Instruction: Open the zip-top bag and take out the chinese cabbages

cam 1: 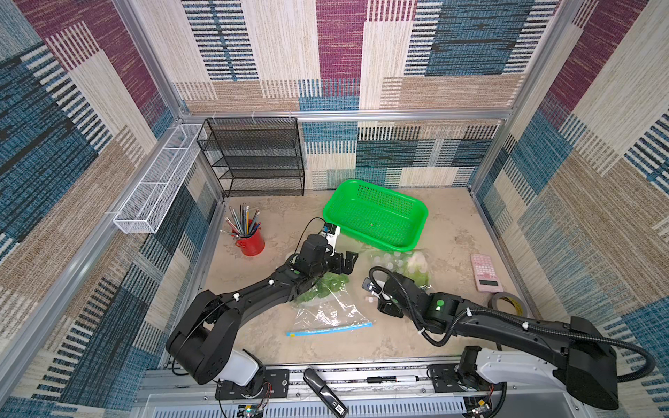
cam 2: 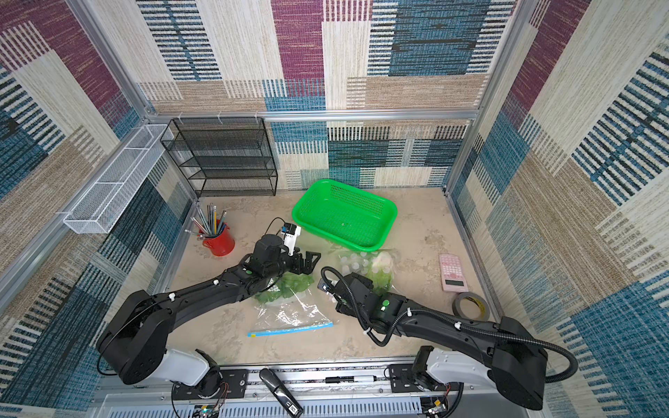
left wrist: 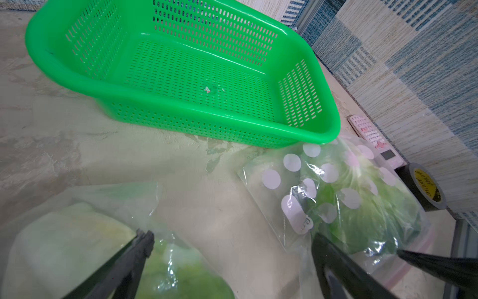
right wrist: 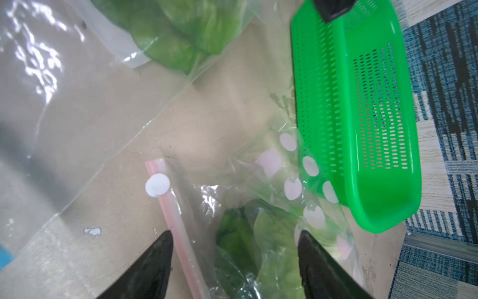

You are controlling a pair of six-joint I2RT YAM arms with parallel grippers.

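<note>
A clear zip bag (cam 1: 327, 313) with blue zipper and green cabbage (left wrist: 184, 274) lies left of centre. A second bag (right wrist: 264, 244) with white dots and pink zipper, also holding cabbage, lies to its right, by the green basket's front. My left gripper stands open above the left bag's upper part, nothing between its fingers. My right gripper is open over the dotted bag, its fingertips either side of the bag's body, apparently holding nothing.
The empty green basket (cam 1: 376, 244) stands behind the bags. A red pen cup (cam 1: 250, 244) is at left. A pink calculator (cam 1: 485, 271) and tape roll (cam 1: 506, 299) lie at right. Wire racks are at back left.
</note>
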